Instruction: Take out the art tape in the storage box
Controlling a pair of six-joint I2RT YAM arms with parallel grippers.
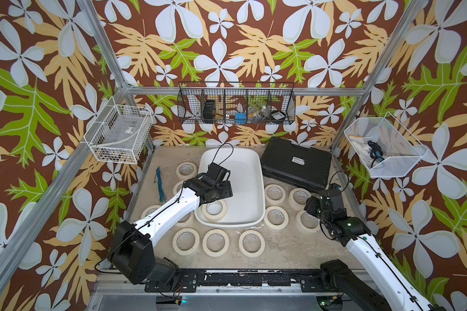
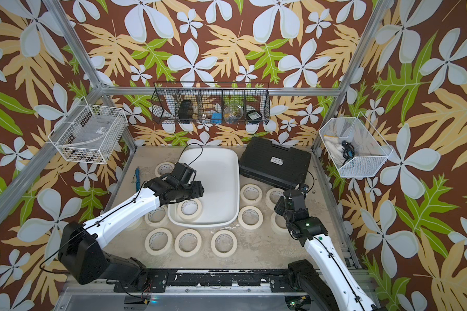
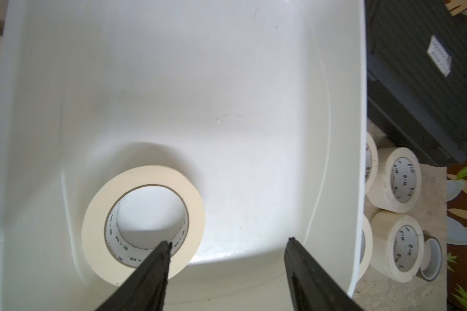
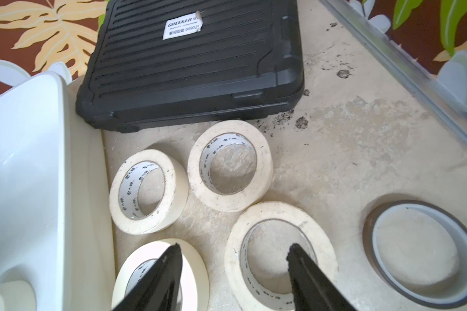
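One roll of cream art tape (image 3: 96, 225) lies flat inside the white storage box (image 3: 342, 248), toward its near left corner. Above the box hangs my left gripper, open and empty; in its wrist view the left finger overlaps the right side of that roll, while the right finger is over bare box floor. My right gripper is open over the table right of the box. Below its fingers lie a tape roll on the left (image 4: 194, 269) and another roll (image 4: 321, 243) on the right, neither held.
A black case (image 1: 295, 161) stands behind the right-hand rolls. Several tape rolls lie around the box, including three rolls (image 1: 215, 242) in front. A brown-edged ring (image 4: 371, 243) lies farther right. Blue cord (image 1: 159, 184) is at the left. Table between ring and case is clear.
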